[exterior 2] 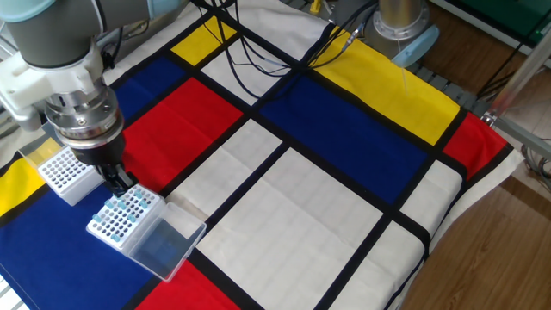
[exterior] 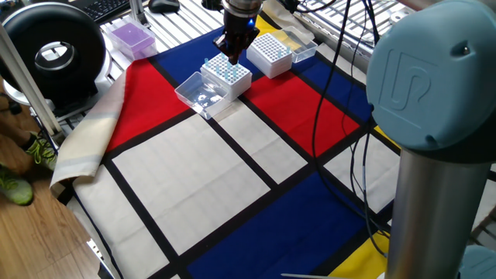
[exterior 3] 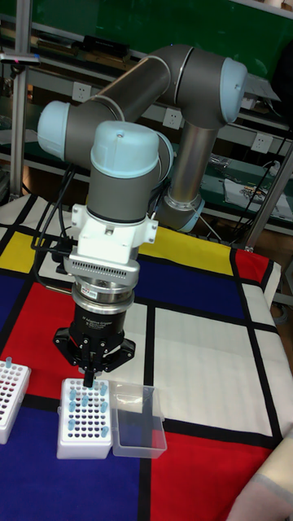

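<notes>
My gripper [exterior 3: 90,382] points down at the back edge of a white tube rack [exterior 3: 84,444], its dark fingertips very close to the rack's top. The fingers come together into one narrow tip, so the gripper looks shut; whether anything thin is pinched there is hidden. Several pale blue tubes [exterior 2: 121,205] stand in the rack's holes, scattered among empty ones. Attached or right beside it, the clear lid [exterior: 203,94] lies open. A second white rack [exterior: 270,55] stands close by, with a blue tube [exterior 3: 9,361] showing near its back edge.
The second rack has its own clear lid [exterior: 301,43] beyond it. A purple-topped box [exterior: 132,39] sits at the far left. Black cables [exterior: 316,132] hang beside the arm. The patterned cloth [exterior: 194,186] is clear across its middle.
</notes>
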